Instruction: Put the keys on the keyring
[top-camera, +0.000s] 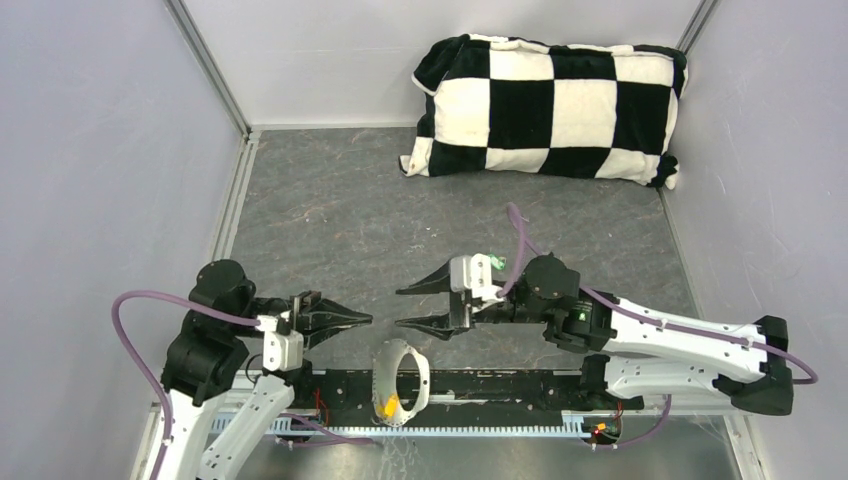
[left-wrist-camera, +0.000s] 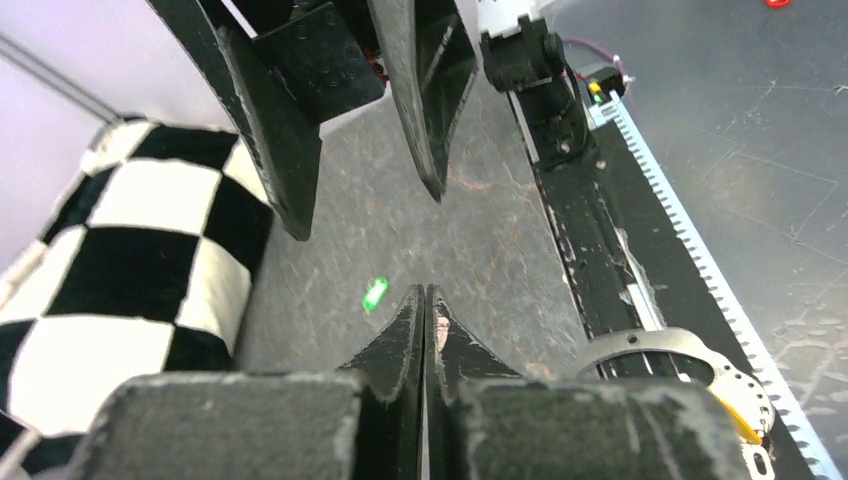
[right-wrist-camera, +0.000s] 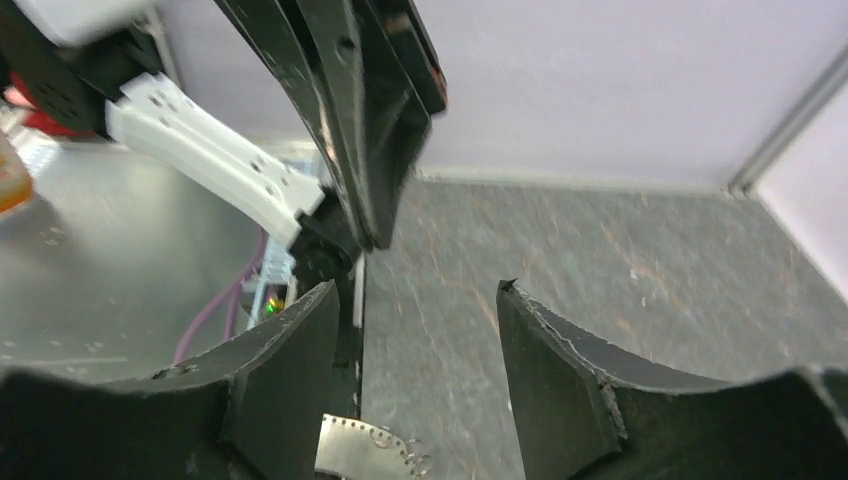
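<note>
My left gripper (top-camera: 370, 319) is shut, its black fingertips meeting with nothing between them in the left wrist view. Facing it from the right, my right gripper (top-camera: 398, 307) stands open and empty. A blurred metal loop, apparently the keyring (top-camera: 424, 380), appears below both fingertips over the black strip, with a yellow piece (top-camera: 391, 404) at its lower part. The loop (left-wrist-camera: 650, 340) shows outside the left fingers at the lower right of the left wrist view. A ridged metal edge (right-wrist-camera: 355, 450) shows below the right gripper. I cannot tell individual keys.
A small green item (left-wrist-camera: 375, 293) lies on the grey surface, beside the right arm from above. A checkered cushion (top-camera: 551, 110) rests against the back wall. A black strip (top-camera: 480, 385) and a white toothed rail (top-camera: 480, 431) run along the front. The surface's back left is clear.
</note>
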